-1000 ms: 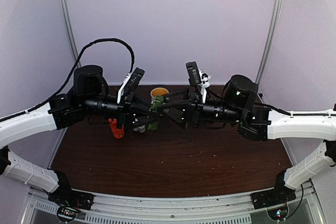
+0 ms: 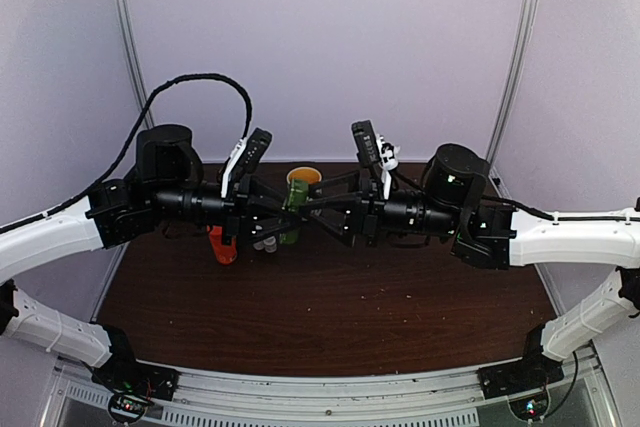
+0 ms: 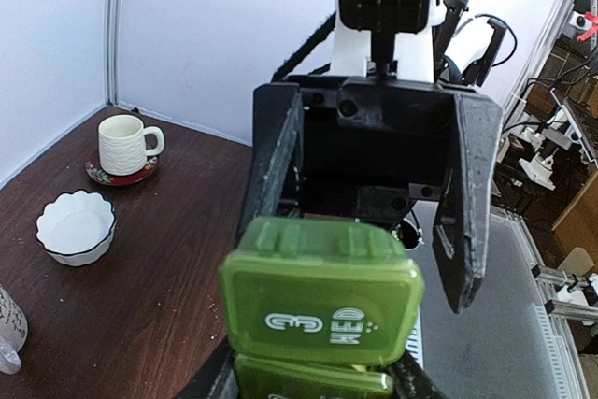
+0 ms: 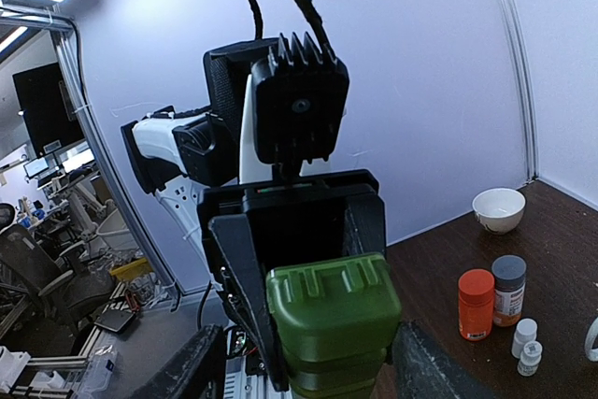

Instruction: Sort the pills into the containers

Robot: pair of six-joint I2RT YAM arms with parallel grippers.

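Note:
A green lidded pill box [image 2: 298,193] is held up between the two arms above the table. My left gripper [image 2: 284,211] is shut on it; in the left wrist view the box's printed green face [image 3: 322,301] shows between the finger ends at the bottom. Facing it from the right, my right gripper [image 2: 318,209] has its fingers spread. In the right wrist view, dark right fingers [image 4: 192,368] stand wide on either side of the box's green end, with gaps showing. Whether the box is open or what it contains cannot be seen.
An orange bottle [image 4: 476,306], a grey-capped bottle [image 4: 508,289] and two small white bottles [image 4: 524,336] stand together. A white bowl [image 4: 499,209], a fluted white dish [image 3: 77,228] and a white cup [image 3: 127,145] on a saucer are elsewhere. The table's front [image 2: 330,317] is clear.
The left gripper and the green box have shifted slightly left, away from the right gripper. My right arm has hardly moved.

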